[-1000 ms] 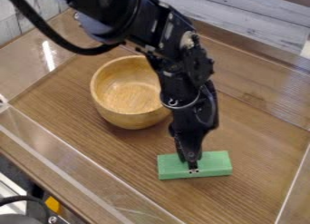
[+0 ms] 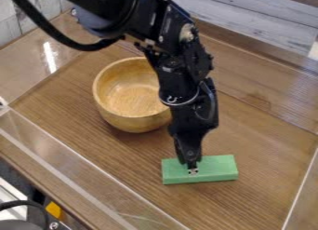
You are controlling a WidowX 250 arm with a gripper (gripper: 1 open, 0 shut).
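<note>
My black gripper (image 2: 192, 161) points straight down onto a flat green block (image 2: 217, 168) lying on the wooden tray floor at the lower right. The fingertips sit at the block's top, toward its left half, and look shut, with nothing visible between them. A tan wooden bowl (image 2: 118, 99) rests to the left of the arm, behind the block and partly hidden by the arm.
The wooden floor (image 2: 261, 122) is clear to the right of the arm and in the left front. A clear wall (image 2: 74, 177) runs along the lower left, and pale walls stand at the back.
My gripper has shifted very slightly over the last second, staying at the green block. The block and bowl look unmoved.
</note>
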